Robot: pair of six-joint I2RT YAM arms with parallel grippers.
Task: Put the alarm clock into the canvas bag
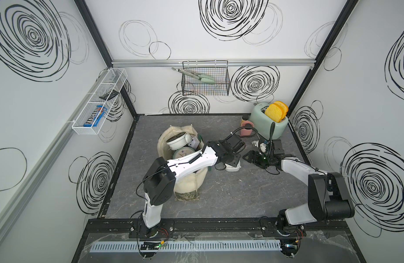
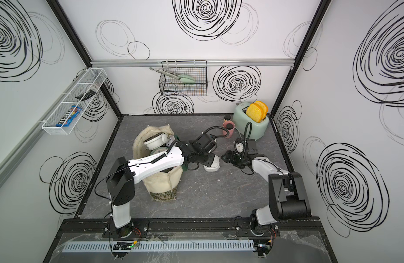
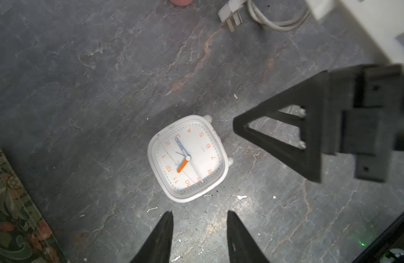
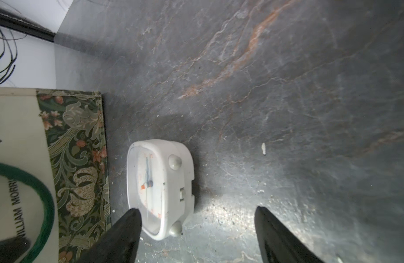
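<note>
A white square alarm clock [image 3: 187,157] lies face up on the grey table in the left wrist view, just right of the canvas bag [image 1: 188,188], which holds a white pot and other items. My left gripper [image 1: 232,155] hangs over the clock, fingers apart and empty. My right gripper [image 1: 250,157] is low to the right of the clock, fingers apart, nothing between them.
A mint toaster [image 1: 267,127] with yellow bread and pink cups [image 2: 228,129] stand at the back right. A white plug and cable [image 3: 276,24] lie behind the clock. The front right table is clear.
</note>
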